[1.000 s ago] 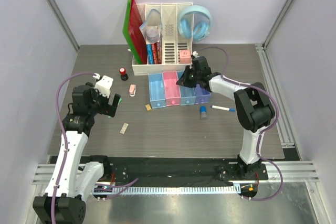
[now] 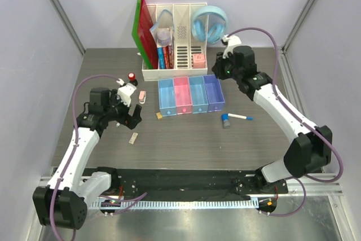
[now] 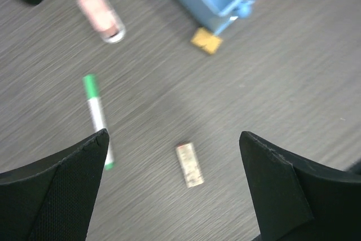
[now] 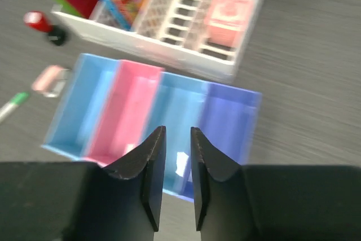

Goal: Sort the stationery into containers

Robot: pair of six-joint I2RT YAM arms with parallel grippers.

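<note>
My left gripper (image 2: 128, 119) stands open over the table's left, above a green-capped marker (image 3: 97, 111) and a pale eraser-like block (image 2: 133, 138). A pink stapler (image 2: 142, 96) and yellow block (image 2: 159, 115) lie near the four-section tray (image 2: 167, 88). My right gripper (image 2: 219, 69) is raised above the tray's right end, fingers shut; whether anything is between them cannot be seen. A blue-white marker (image 2: 241, 117) and a blue-capped cylinder (image 2: 225, 121) lie right of the tray.
A white organizer (image 2: 149, 74) with books, red-green board and pink box stands behind, beside blue headphones (image 2: 208, 23). A red-black object (image 2: 132, 80) stands at left. The front table is mostly clear.
My right arm has risen from low over the tray and moved right. My left gripper has moved slightly right and forward.
</note>
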